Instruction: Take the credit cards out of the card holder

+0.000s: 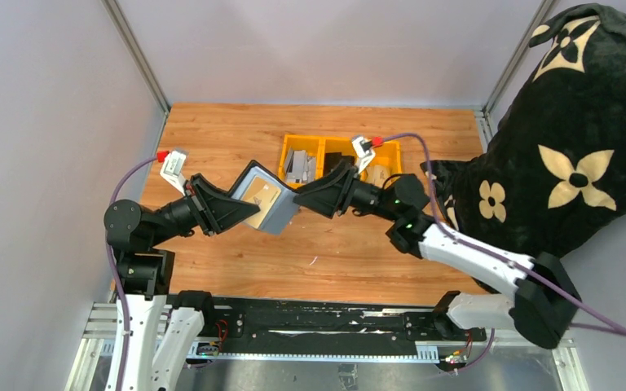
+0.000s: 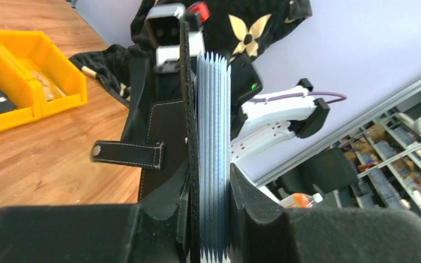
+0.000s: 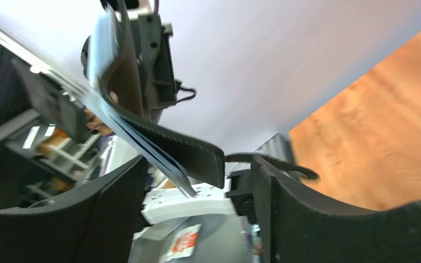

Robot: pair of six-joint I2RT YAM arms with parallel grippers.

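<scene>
The card holder (image 1: 284, 213), a black cover with bluish clear sleeves, is held up above the table. A gold card (image 1: 262, 194) shows in its top sleeve. My left gripper (image 1: 254, 210) is shut on the holder; in the left wrist view the stacked sleeves (image 2: 214, 137) stand edge-on between its fingers. The strap (image 2: 129, 154) of the cover sticks out to the side. My right gripper (image 1: 300, 195) is at the holder's right edge. In the right wrist view its fingers (image 3: 266, 186) are apart, and the cover's corner (image 3: 208, 164) appears between them, not gripped.
Behind the grippers stands a yellow divided bin (image 1: 316, 140) with grey, black and tan items inside. A black flowered cushion (image 1: 530, 138) fills the right side. The table's front area (image 1: 310, 273) is clear.
</scene>
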